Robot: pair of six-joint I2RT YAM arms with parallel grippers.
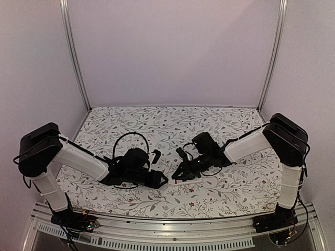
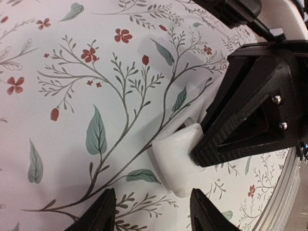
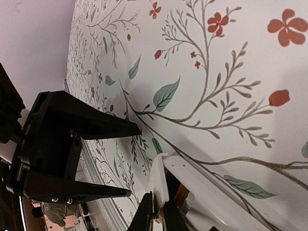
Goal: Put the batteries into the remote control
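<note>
The white remote (image 2: 178,159) lies on the floral surface, largely under my right gripper (image 1: 179,174). In the right wrist view its open compartment shows something dark and orange (image 3: 182,195), possibly a battery, beside the right gripper's fingertips at the bottom; whether they are open or shut is unclear. My left gripper has its two fingers apart with nothing between them, just left of and in front of the remote's white end. In the top view the grippers meet near the front centre, hiding most of the remote.
The patterned surface (image 1: 120,120) is clear at the back and sides. Pale walls enclose it, and a metal rail (image 1: 172,222) runs along the front edge.
</note>
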